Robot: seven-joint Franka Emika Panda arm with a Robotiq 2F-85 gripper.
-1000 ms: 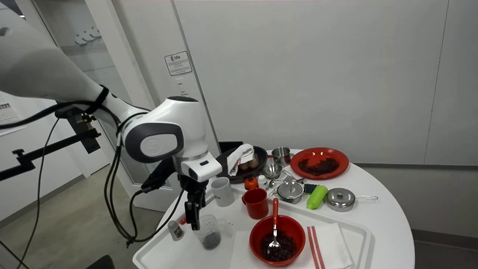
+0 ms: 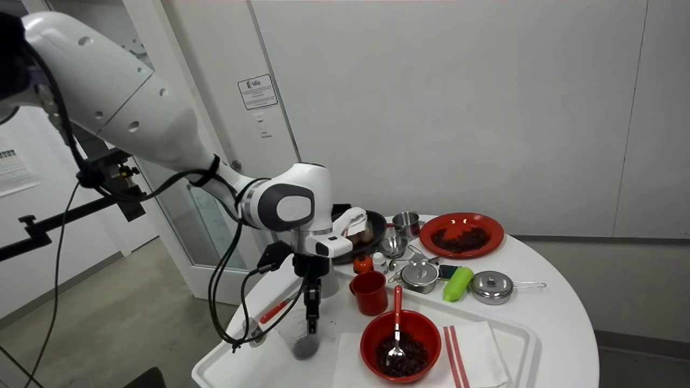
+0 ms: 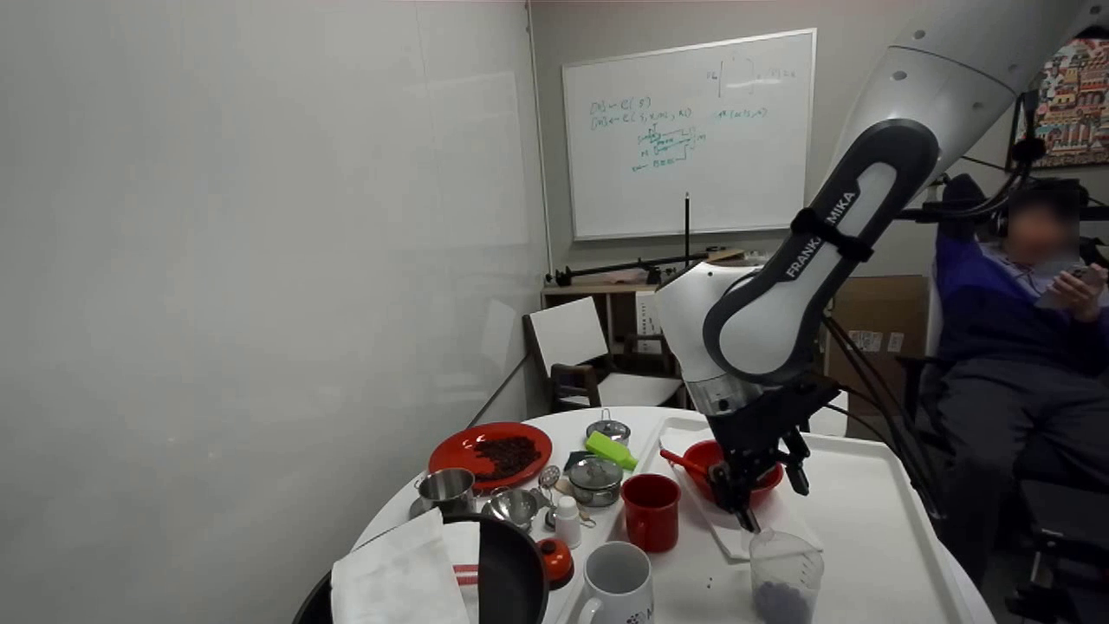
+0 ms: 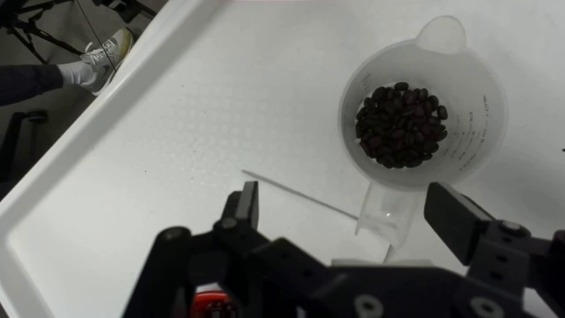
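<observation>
A clear measuring cup [image 4: 476, 127] stands upright on the white tray, dark beans [image 4: 401, 124] covering its bottom. Its handle [image 4: 386, 212] points toward my gripper, which is open, one finger on either side of the handle and nothing gripped. In exterior view 2 the cup [image 3: 787, 572] is at the front, just below the fingers. From exterior view 1 my gripper [image 2: 311, 326] covers part of the cup, whose beans [image 2: 305, 346] show beneath it. A red bowl [image 2: 368, 346] of dark beans holds a red-handled spoon [image 2: 398, 317] to the right.
On the tray [image 2: 527, 349], a red mug [image 2: 370, 294] stands behind the bowl, and a striped napkin [image 2: 482, 352] lies right of it. Pots, a red plate [image 2: 495, 236] and a black pan [image 3: 516, 582] crowd the table's far side. Bare tray [image 4: 212, 106] lies beside the cup.
The arm has moved rightward in exterior view 1, bringing the gripper from the cup's left to over it. The cup and bowl have not visibly moved.
</observation>
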